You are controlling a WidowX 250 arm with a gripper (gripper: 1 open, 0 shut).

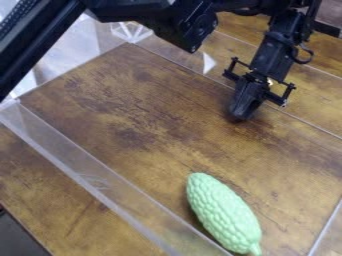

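Observation:
My black gripper (243, 108) hangs low over the wooden table at the upper right, its tip pointing down at or just above the surface. Its fingers look drawn together, with nothing visible between them. A pale green, bumpy bitter melon (223, 212) lies at the lower right of the table, well apart from the gripper.
Clear plastic walls (94, 176) border the wooden work area (127, 110) along the lower left and at the back. The middle and left of the table are bare. The dark arm crosses the top of the view.

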